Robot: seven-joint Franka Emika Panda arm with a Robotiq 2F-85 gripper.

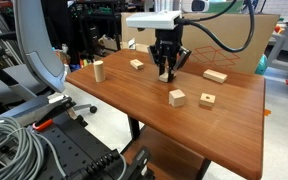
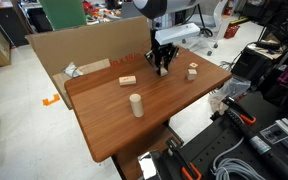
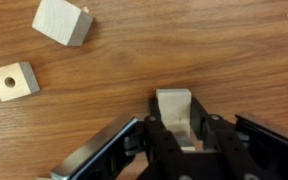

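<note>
A pale wooden block shows between the dark fingers in the wrist view, its near end hidden by them. My gripper is shut on this block, low over the middle of the brown table. From the other side, in exterior view 2, the gripper likewise stands close to the tabletop. Whether the block still touches the table cannot be told.
Nearby lie a wooden cube and a block with a hole. Farther off are a flat long block, a small block and an upright cylinder. The table's front right is clear.
</note>
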